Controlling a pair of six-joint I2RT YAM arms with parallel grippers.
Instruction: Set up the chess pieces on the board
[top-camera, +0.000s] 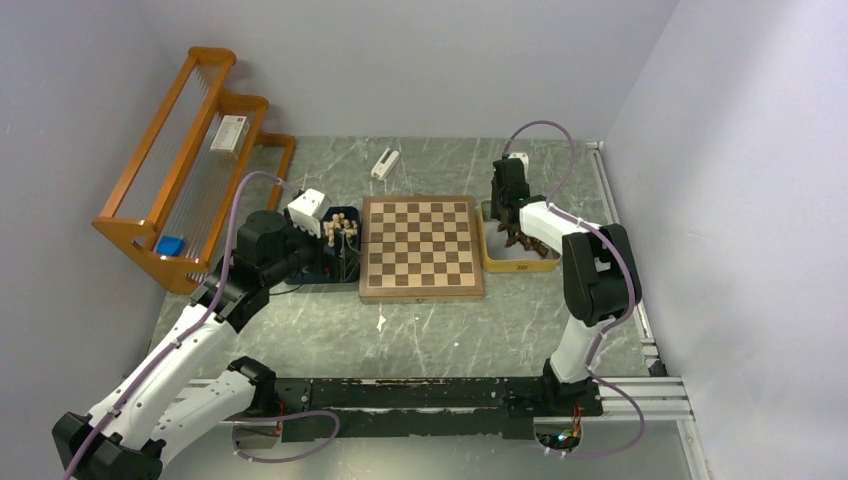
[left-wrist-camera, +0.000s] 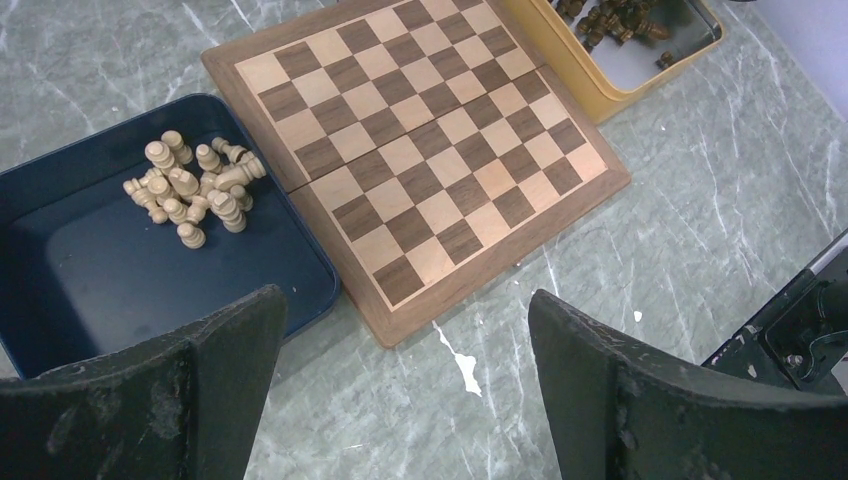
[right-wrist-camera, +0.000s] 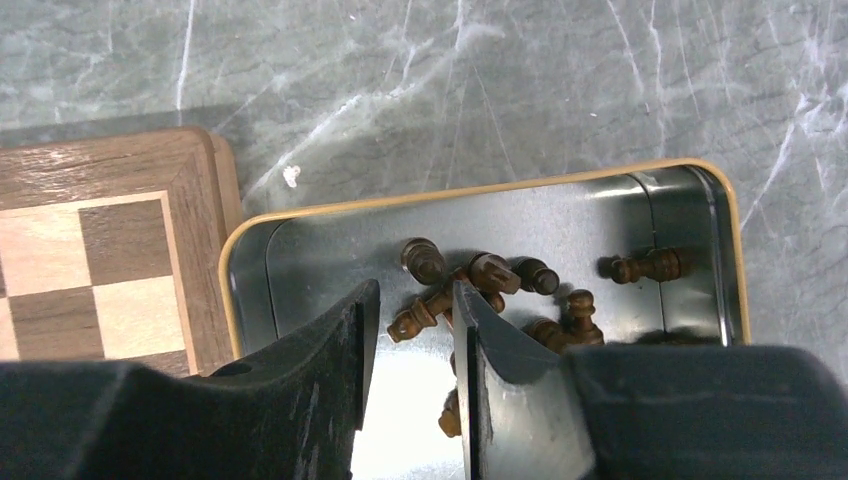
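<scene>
The chessboard (top-camera: 421, 288) lies mid-table, all its squares empty. Light chess pieces (left-wrist-camera: 228, 205) are heaped in one corner of the dark blue tray (left-wrist-camera: 110, 290), to the board's left. Dark chess pieces (right-wrist-camera: 490, 270) lie jumbled in the yellow-rimmed tray (right-wrist-camera: 330, 208) on the right. My left gripper is wide open, over the area by the blue tray and the board, nothing between its fingers. Over the yellow tray, my right gripper is part open, its fingertips close to a dark piece lying on its side; I see no piece held.
Behind the board lies a small white device (top-camera: 384, 164). A wooden rack (top-camera: 195, 150) with a white box in it stands at the back left. The table (top-camera: 430, 340) in front of the board is free, apart from small white scraps.
</scene>
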